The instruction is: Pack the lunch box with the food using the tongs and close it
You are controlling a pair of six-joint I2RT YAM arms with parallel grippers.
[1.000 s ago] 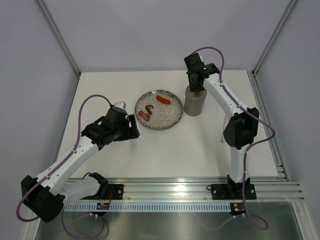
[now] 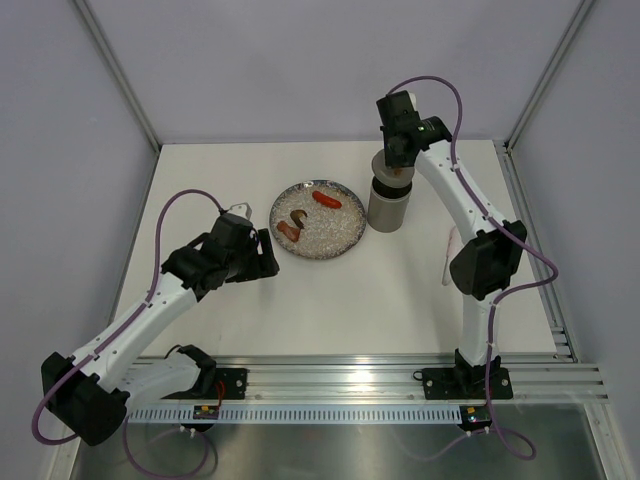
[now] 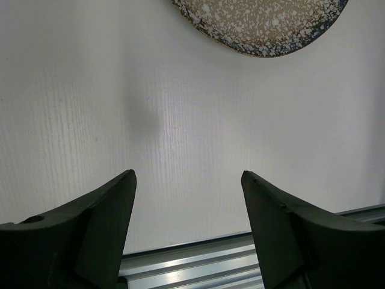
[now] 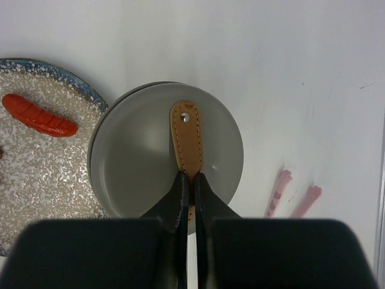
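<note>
In the top view a grey cylindrical lunch box (image 2: 386,212) stands right of the speckled plate (image 2: 337,236). Its lid (image 4: 133,153), with a tan leather strap (image 4: 186,140), hangs raised just above the dark rim, my right gripper shut on the strap. The plate holds a red sausage (image 2: 327,200) and two brown pieces of food (image 2: 288,230). My left gripper is open and empty over the bare table, near the plate's left front.
Pink-tipped utensils (image 4: 304,201) lie at the right of the table, partly hidden. The front middle and left of the white table (image 2: 350,300) are clear.
My right gripper has risen and moved toward the back with the lid, uncovering the dark rim of the lunch box. The left arm has not moved.
</note>
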